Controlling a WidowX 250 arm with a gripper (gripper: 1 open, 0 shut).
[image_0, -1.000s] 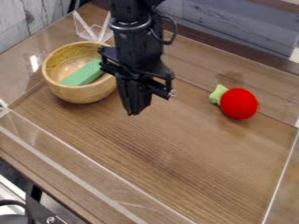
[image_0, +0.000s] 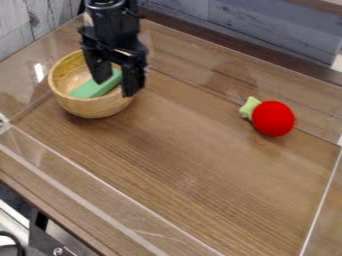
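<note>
My black gripper (image_0: 112, 62) is over the wooden bowl (image_0: 88, 96) at the upper left of the camera view, with its fingers spread open at the bowl. A green oblong object (image_0: 94, 84) lies in the bowl, partly behind the gripper. The fingertips are dark and blurred, and I see nothing clearly held between them.
A red ball-like object (image_0: 274, 119) with a small pale green part lies on the right of the wooden table (image_0: 187, 180). The middle and front of the table are clear. Low walls edge the back and left.
My gripper has moved back and to the left, from above the middle of the table to over the bowl. The bowl and red object have not visibly moved.
</note>
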